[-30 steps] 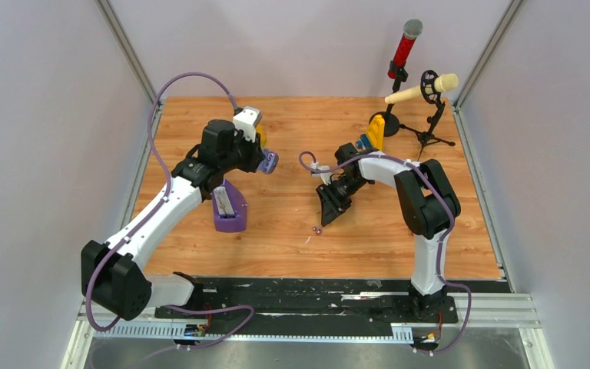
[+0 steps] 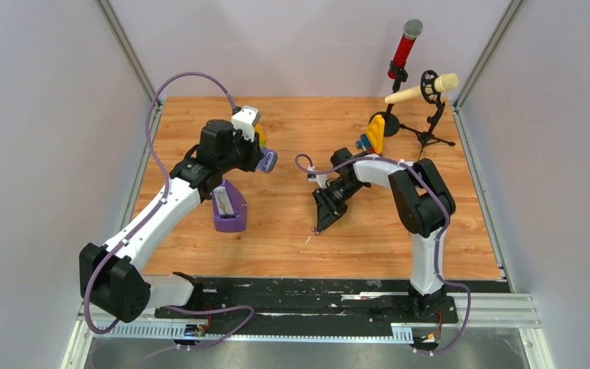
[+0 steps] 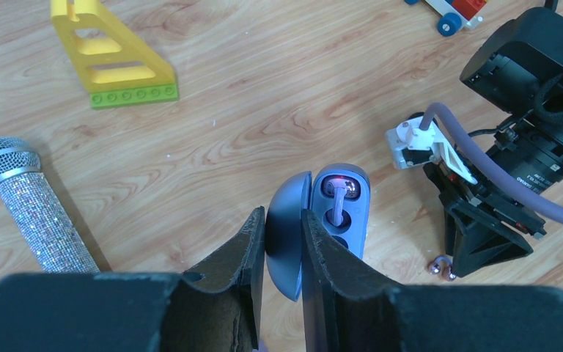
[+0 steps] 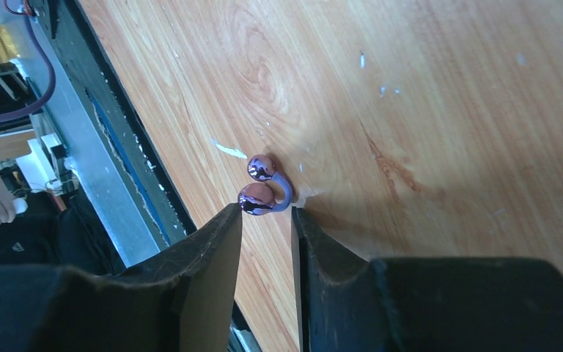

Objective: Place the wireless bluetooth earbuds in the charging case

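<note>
My left gripper is shut on the purple-blue charging case (image 3: 288, 235), held off the table with its lid open. One earbud (image 3: 339, 198) sits inside the case by its upper well; the lower well is partly visible. The other earbud (image 4: 264, 189), two shiny purple balls joined by a curved band, lies on the wooden table in the right wrist view. My right gripper is at it, fingers part open, the band and lower ball at the fingertips. From above, the right gripper (image 2: 318, 231) points down at the table toward the front.
A purple box (image 2: 230, 209) stands under the left arm. At the back right are a red microphone (image 2: 403, 54) on a stand, a cream one (image 2: 422, 90) on a tripod and a yellow toy piece (image 2: 376, 132). The table (image 2: 284, 238) between the arms is mostly clear.
The right gripper has moved left and toward the table's front edge, to the loose earbud, which showed uncovered one second ago. My left arm and the case look unmoved.
</note>
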